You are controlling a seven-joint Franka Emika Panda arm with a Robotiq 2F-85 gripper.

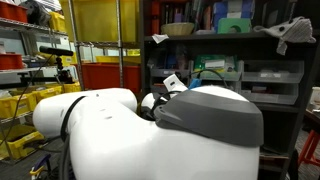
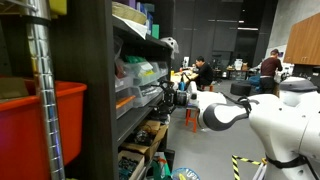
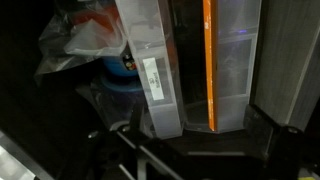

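Note:
Wide apart, the two dark fingers of my gripper stand open at the bottom of the wrist view, with no object gripped. Beyond them are clear plastic drawers: one bears a white label, and an orange strip runs along another. To the left a plastic bag with something red in it lies by a round blue item. In exterior view 2 the white arm reaches toward the dark shelf. The arm's own body hides the fingers in exterior view 1.
Clear bins fill the shelf's middle level, with a basket and a grey cloth above. A red bin and metal rack post stand beside the shelf. People are in the background.

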